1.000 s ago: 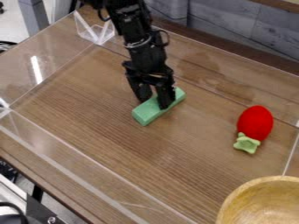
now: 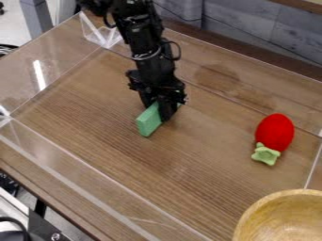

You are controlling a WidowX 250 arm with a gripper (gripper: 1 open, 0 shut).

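Observation:
My black arm reaches down from the top centre of the camera view to the gripper [image 2: 158,102], which is low over the wooden table and shut on a green block [image 2: 150,120]. The block is tilted and partly hidden behind the black fingers, its lower left part showing.
A red oval object [image 2: 274,132] with a light green piece [image 2: 265,153] below it lies on the right. A yellow bowl [image 2: 287,222] is at the lower right corner. The table [image 2: 88,141] is clear on the left and middle front.
The green block has turned from lying diagonally toward the right to a steeper, more upright slant, shifting slightly left, with less of it showing behind the gripper.

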